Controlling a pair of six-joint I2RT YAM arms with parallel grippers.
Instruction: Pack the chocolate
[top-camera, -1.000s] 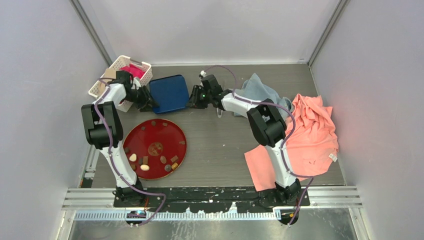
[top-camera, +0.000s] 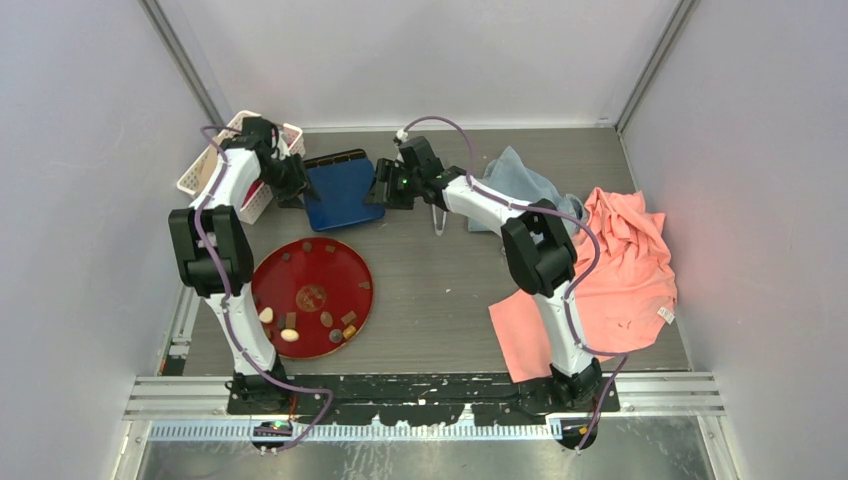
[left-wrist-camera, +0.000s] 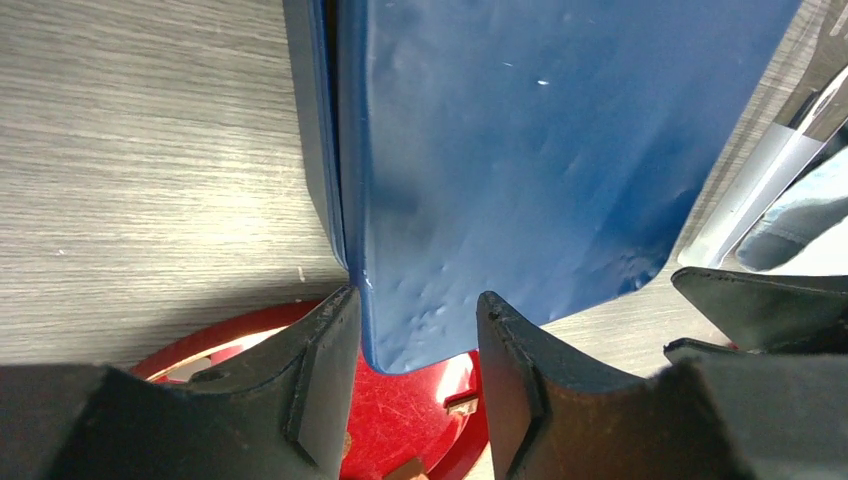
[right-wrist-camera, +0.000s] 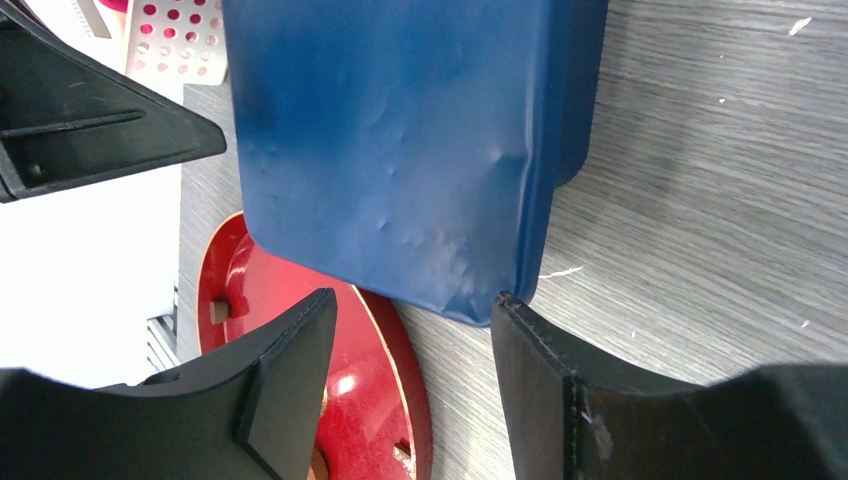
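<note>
A dark blue lid (top-camera: 344, 193) sits askew on its box, whose dark open edge (top-camera: 336, 158) shows along the back. My left gripper is part open, and the lid's near left corner reaches between its fingers; contact is unclear. At the lid's right side, my right gripper stands open, with the lid's near corner by one fingertip (right-wrist-camera: 505, 303). Several chocolates, brown, cream and gold, lie on the round red plate (top-camera: 290, 262) in front of the box. What the box holds is mostly hidden.
At the back left is a white basket (top-camera: 193, 182), partly behind my left arm. Silvery tongs (top-camera: 438, 220) lie right of the box, near a blue-grey cloth (top-camera: 515, 180) and a coral cloth (top-camera: 625, 260). Bare table (top-camera: 430, 300) lies right of the plate.
The lid lay over the box a second ago, and now sits further forward. Now it is straighter but sits forward, uncovering the back edge. Both grippers have moved back slightly.
</note>
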